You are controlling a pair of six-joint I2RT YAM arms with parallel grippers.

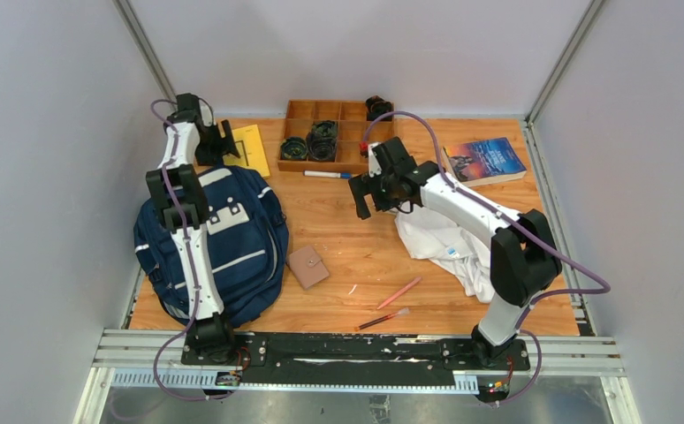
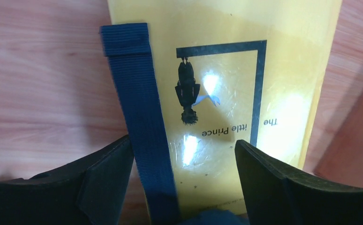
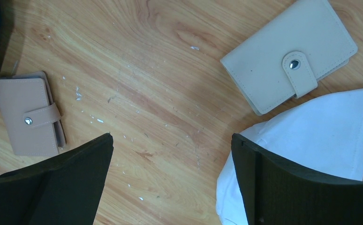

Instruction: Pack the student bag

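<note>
The navy bag (image 1: 250, 212) lies at the left of the table under my left arm. A yellow book (image 1: 252, 148), "The Little Prince", lies flat past its top end. The bag's blue strap (image 2: 142, 112) lies along one side of the book's cover. My left gripper is low over the book, its fingers apart, one beside the strap and the other above the cover. From the table's middle, my right gripper (image 1: 362, 196) looks down, open and empty. A pink-brown wallet (image 1: 307, 267) rests beside the bag; a grey wallet (image 3: 290, 56) shows in the right wrist view.
A wooden organizer (image 1: 287, 124) holding dark rolled items stands at the back, with a marker (image 1: 327, 174) before it. A thick blue book (image 1: 484, 161), white cloth (image 1: 436, 237), pink pencil (image 1: 399, 292) and brush (image 1: 383, 320) lie rightward. Bare wood separates the wallet from the cloth.
</note>
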